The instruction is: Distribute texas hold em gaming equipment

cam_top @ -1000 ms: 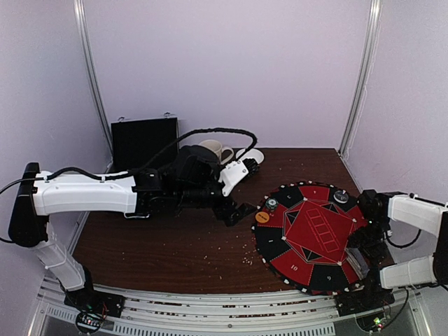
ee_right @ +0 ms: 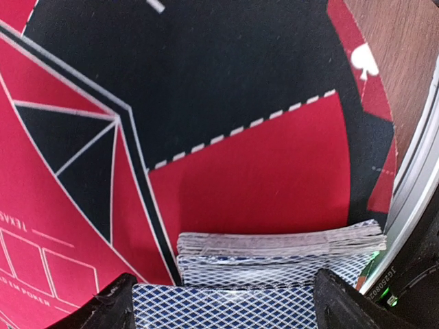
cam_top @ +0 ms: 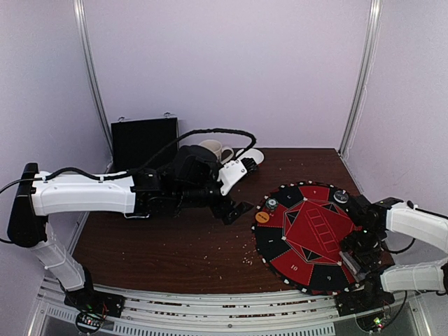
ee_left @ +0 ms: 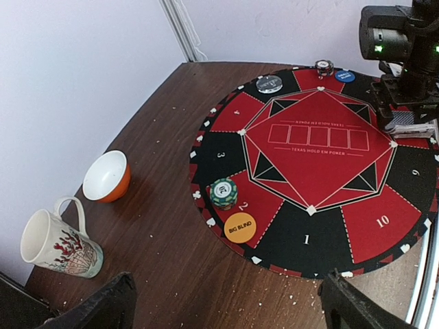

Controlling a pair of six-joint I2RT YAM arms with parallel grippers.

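The round red-and-black poker mat (cam_top: 322, 227) lies at the right of the table. My right gripper is open over its right edge, with blue-patterned cards (ee_right: 226, 312) between the fingers; their exact contact is unclear. A green chip stack (ee_left: 223, 195) stands on section 2 beside the orange big blind disc (ee_left: 240, 227). At the mat's far side are a clear disc (ee_left: 269, 84), a dark chip stack (ee_left: 324, 67) and a blue disc (ee_left: 345, 76). My left gripper (cam_top: 234, 212) hangs open and empty left of the mat.
A mug (ee_left: 62, 243) and an orange-white bowl (ee_left: 108, 177) stand toward the back. An open black case (cam_top: 145, 143) is at the back left, partly hidden by my left arm. Bare table (cam_top: 161, 259) lies in front.
My right gripper has shifted slightly left and toward the front over the cards. My left arm and the chips have stayed in place.
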